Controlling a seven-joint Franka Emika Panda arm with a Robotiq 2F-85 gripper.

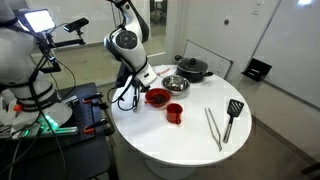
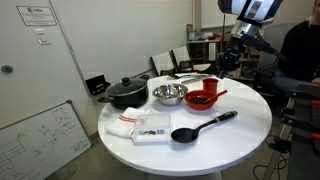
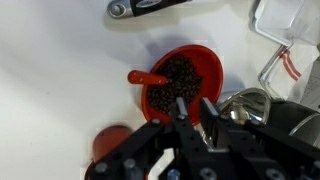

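Observation:
A red bowl (image 1: 158, 97) sits on the round white table. In the wrist view dark beans (image 3: 176, 85) fill much of this bowl (image 3: 206, 66), and a red handle (image 3: 147, 77) reaches over its left rim. My gripper hangs above the near part of the bowl; its dark fingers come up from the bottom of the wrist view. Whether anything sits between them is not clear. Seen from the first exterior side, the gripper (image 1: 153, 76) is over the table, above and close to the bowl. Just beside the bowl stands a red mug (image 1: 174, 113).
A metal bowl (image 2: 170, 93) and a black pot (image 2: 127, 92) stand behind. Nearby lie a black ladle (image 2: 187, 134), a clear plastic box (image 2: 153, 128) and a white cloth (image 2: 122, 122). Tongs (image 1: 214, 128) and a black spatula (image 1: 232, 112) rest apart. The table's front is clear.

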